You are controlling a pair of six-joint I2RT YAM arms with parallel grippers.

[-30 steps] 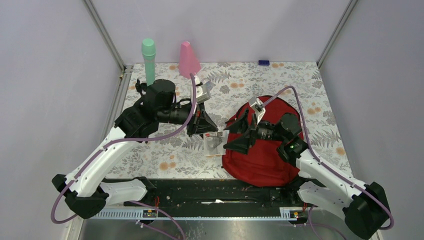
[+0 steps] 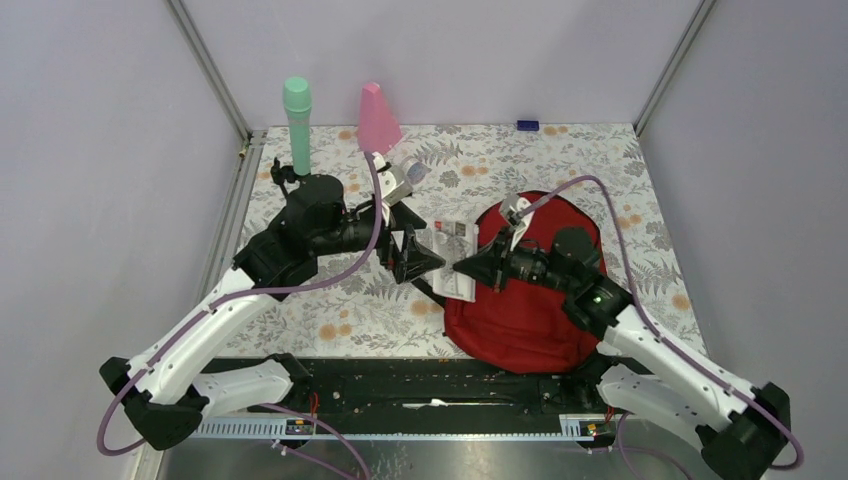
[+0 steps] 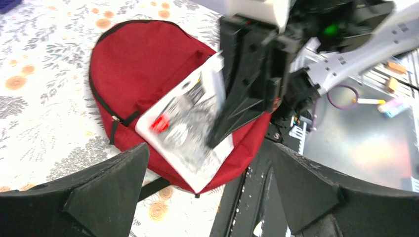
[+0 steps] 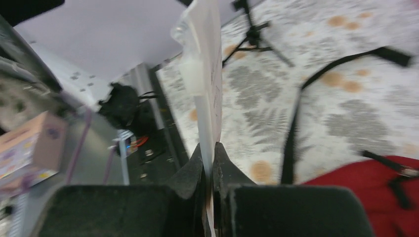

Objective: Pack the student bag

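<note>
The white booklet [image 2: 455, 285] hangs at the left edge of the red bag [image 2: 520, 330], with my right gripper [image 2: 474, 268] shut on it. In the right wrist view the booklet [image 4: 205, 94] is edge-on, pinched between the right fingers. My left gripper stands open with nothing between its fingers; the booklet [image 3: 185, 173] shows beyond them, apart from them. The red bag [image 3: 123, 54] lies flat on the table behind the booklet, its zipper visible. My right arm covers part of the bag in the top view.
A mint green bottle [image 2: 298, 115] and a pink wedge-shaped object [image 2: 377, 120] stand at the back left. A small dark blue item [image 2: 527, 126] lies at the back edge. A black strap [image 4: 291, 133] runs from the bag. The patterned table [image 2: 640, 210] is clear at right.
The left gripper has opened and come off the booklet. The right gripper, open before, has shut on it. The booklet has moved right toward the bag and turned more upright in the top view.
</note>
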